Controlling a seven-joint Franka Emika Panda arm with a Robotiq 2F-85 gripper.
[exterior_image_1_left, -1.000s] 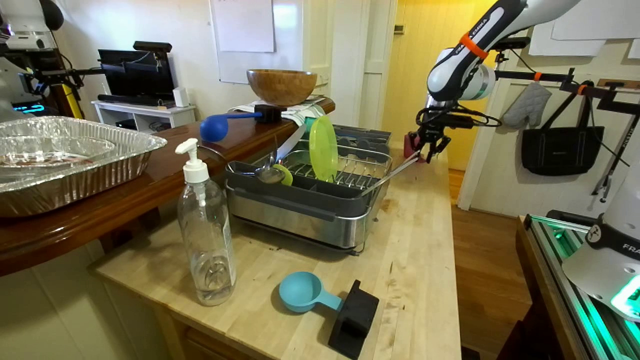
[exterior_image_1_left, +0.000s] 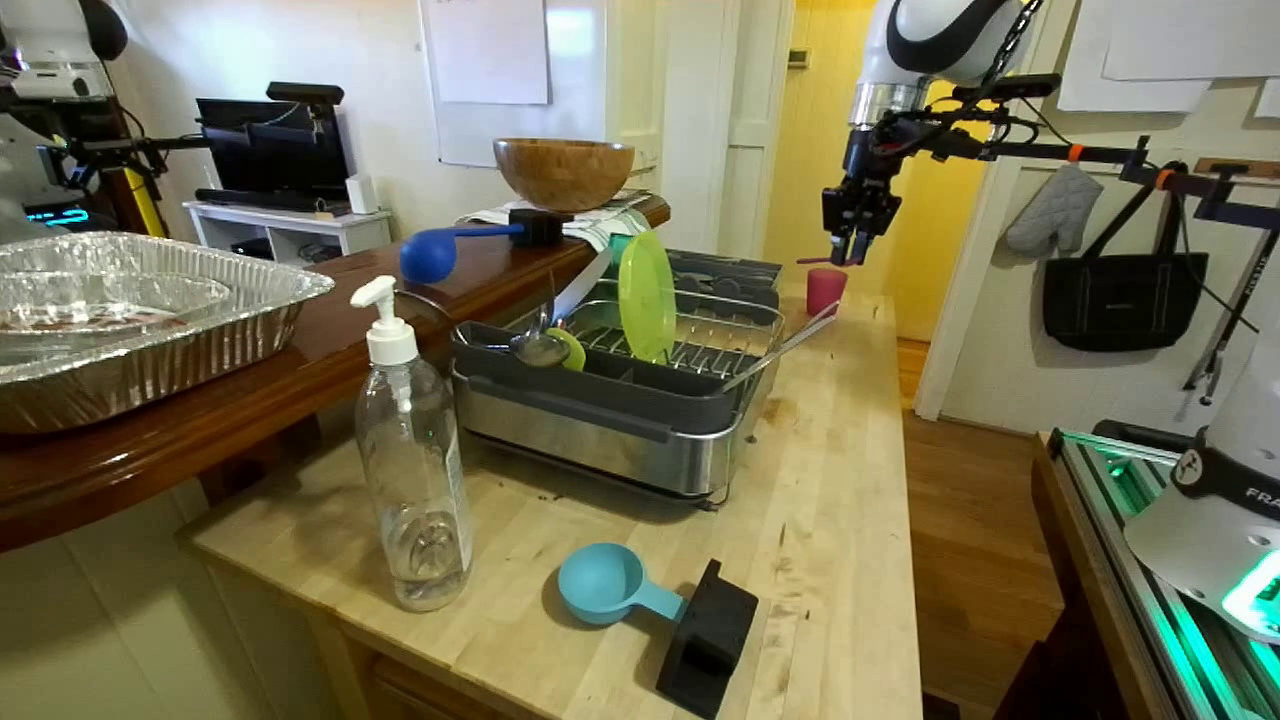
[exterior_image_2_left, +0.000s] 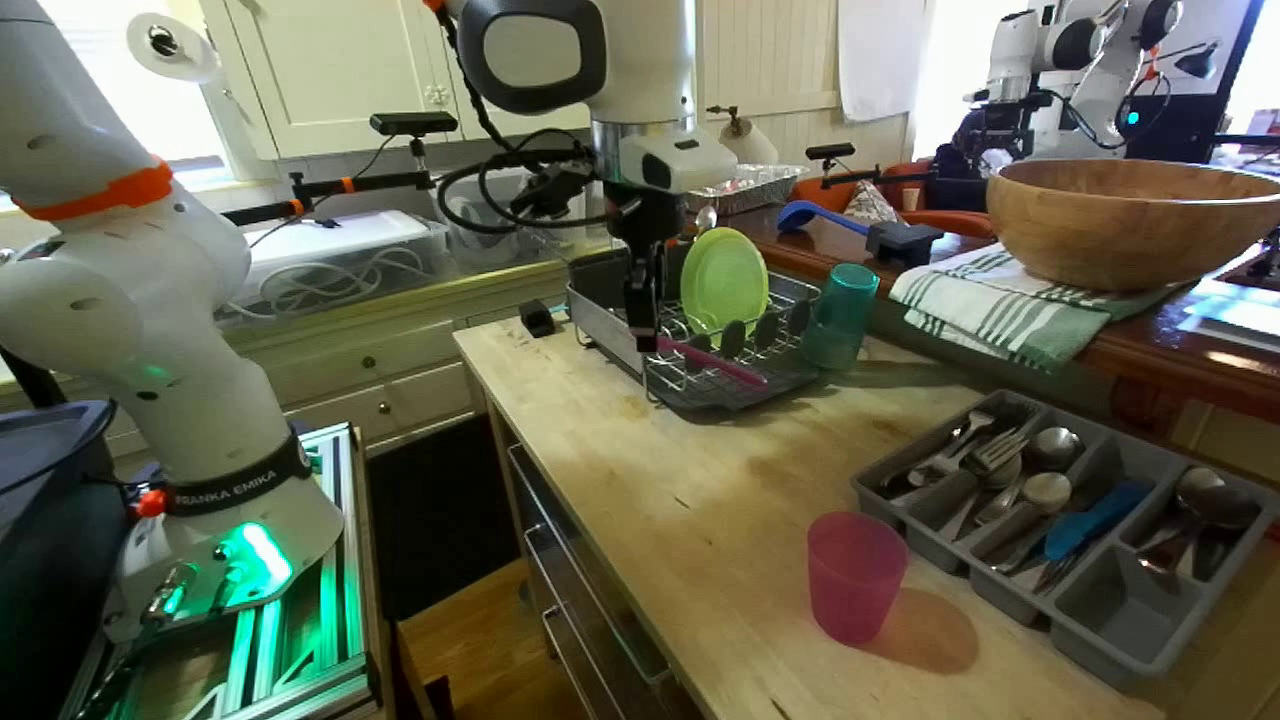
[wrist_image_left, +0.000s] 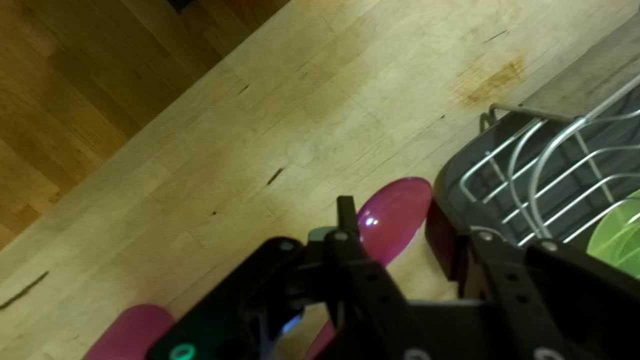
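Note:
A pink spoon (exterior_image_2_left: 716, 361) is held by my gripper (exterior_image_2_left: 644, 343), which is shut on it above the counter's far part, as seen in exterior view 1. In the wrist view, the glossy spoon bowl (wrist_image_left: 396, 217) shows between the dark fingers, and part of its handle passes below them. The gripper (exterior_image_1_left: 847, 257) hangs above the pink cup (exterior_image_1_left: 825, 290) in exterior view 1. That cup (exterior_image_2_left: 854, 576) stands upright on the wooden counter, and its inside cannot be seen clearly.
The dish rack (exterior_image_1_left: 600, 414) holds a green plate (exterior_image_1_left: 648, 296). A grey cutlery tray (exterior_image_2_left: 1014, 610) lies beside the cup. A teal cup (exterior_image_2_left: 843, 314) stands by the rack. A soap bottle (exterior_image_1_left: 414, 480) and blue scoop (exterior_image_1_left: 603, 584) occupy the near end in exterior view 1.
My gripper has risen from low beside the pink cup to above it. The spoon now shows at its fingertips, and the cup is in clearer view.

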